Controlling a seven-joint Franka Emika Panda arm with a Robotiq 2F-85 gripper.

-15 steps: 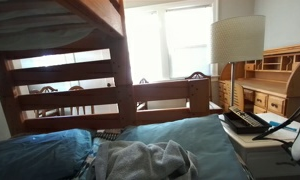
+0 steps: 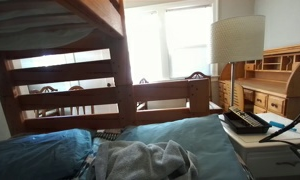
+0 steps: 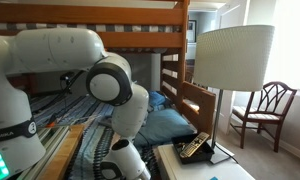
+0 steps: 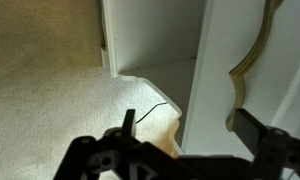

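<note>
My gripper is open in the wrist view, with its dark fingertips wide apart and nothing between them. Below it are beige carpet (image 4: 50, 120) and a white piece of furniture (image 4: 160, 30) with a wavy-edged base. A thin dark line (image 4: 150, 111) crosses the pale area between the fingers; I cannot tell what it is. In exterior view 2 the white arm (image 3: 110, 80) bends down between the bed and the white nightstand (image 3: 185, 163). Its lower end is at the bottom edge there, and the fingers cannot be made out.
On the nightstand are a black tray (image 2: 245, 121) with remote-like items and a tall lamp (image 3: 232, 58). A grey blanket (image 2: 145, 160) and blue pillow (image 2: 40, 153) cover the bed. Wooden bunk rails (image 2: 65, 98) stand behind it. A chair (image 3: 267, 108) is by the window.
At the right edge of exterior view 1, the visible white arm part and its dark cable have shifted slightly. The bed, lamp and tray look unchanged.
</note>
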